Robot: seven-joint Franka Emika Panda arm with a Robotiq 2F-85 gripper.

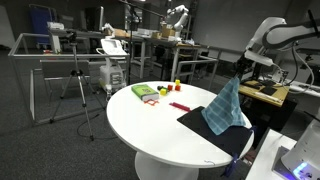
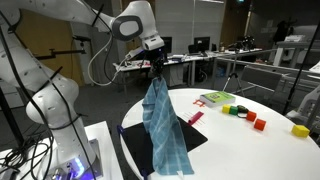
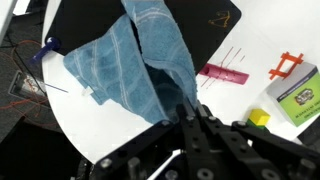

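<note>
A blue striped towel (image 1: pixel 225 108) hangs by its upper end from my gripper (image 2: pixel 157 76), which is shut on it. Its lower part (image 2: pixel 172 150) spreads down over the black mat (image 2: pixel 190 133) and the white table. In the wrist view the towel (image 3: pixel 115 70) runs from between the fingertips away across the dark mat (image 3: pixel 85 20). The fingertips (image 3: pixel 190 110) are close together there, with the cloth passing at their tips.
The white round table (image 1: pixel 150 130) is clear on its left and front. A pink strip (image 1: pixel 180 106), a green box (image 1: pixel 145 92) and several coloured blocks (image 2: pixel 260 125) lie farther off. A blue-handled tool (image 3: pixel 50 46) lies near the mat's edge.
</note>
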